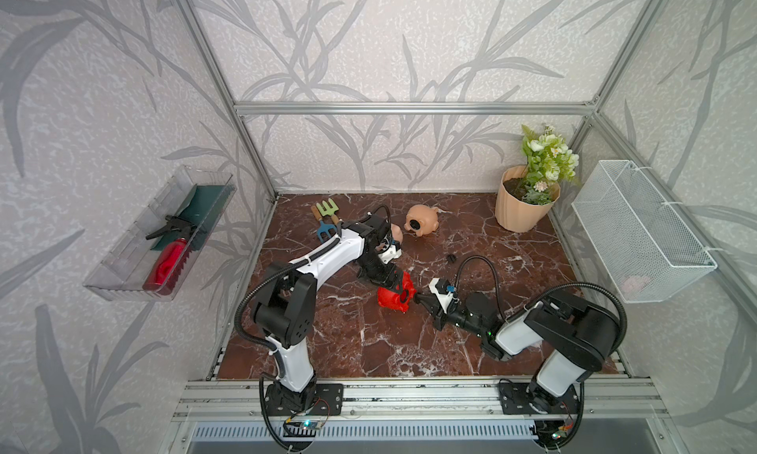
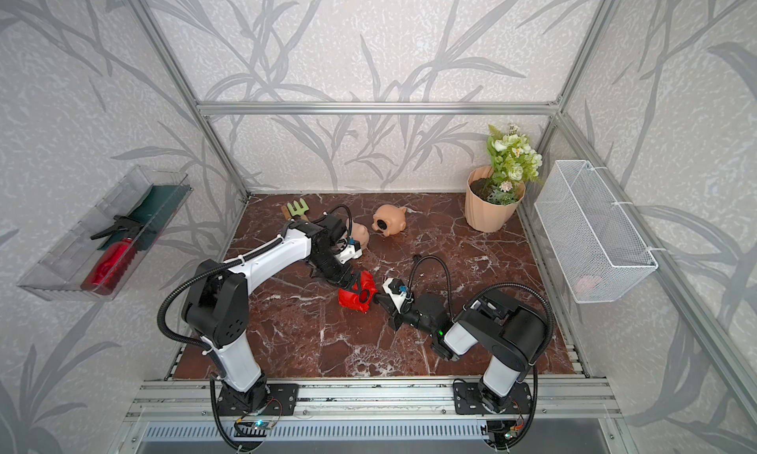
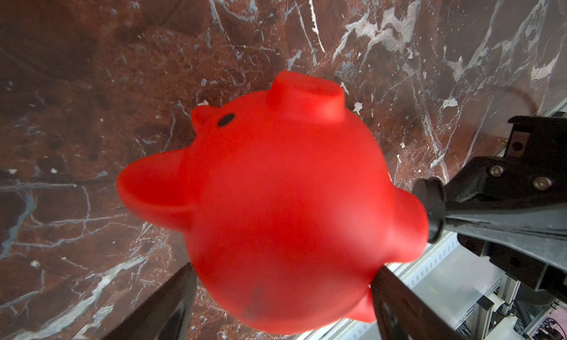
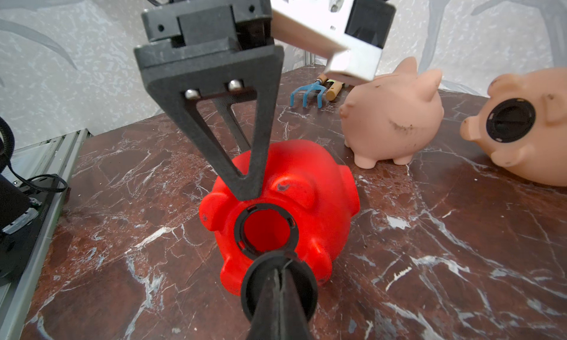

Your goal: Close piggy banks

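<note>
The red piggy bank (image 4: 313, 174) is tipped on the table, its round belly hole (image 4: 265, 230) uncovered and facing my right gripper. The two fingers of my left gripper straddle its body and appear to press on it. In the right wrist view, one left finger (image 4: 251, 180) rests just above the hole. My right gripper (image 1: 422, 298) is shut on a black plug (image 4: 280, 281), held slightly in front of the opening. Two pink piggy banks stand behind: one upright (image 4: 392, 121), the other on its side (image 4: 543, 127) with a black plug in its belly.
A small black piece (image 1: 451, 258) lies on the table behind the right arm. Garden tools (image 1: 325, 217) lie at the back left, and a flowerpot (image 1: 523, 205) stands at the back right. Baskets hang on both side walls. The table's front middle is clear.
</note>
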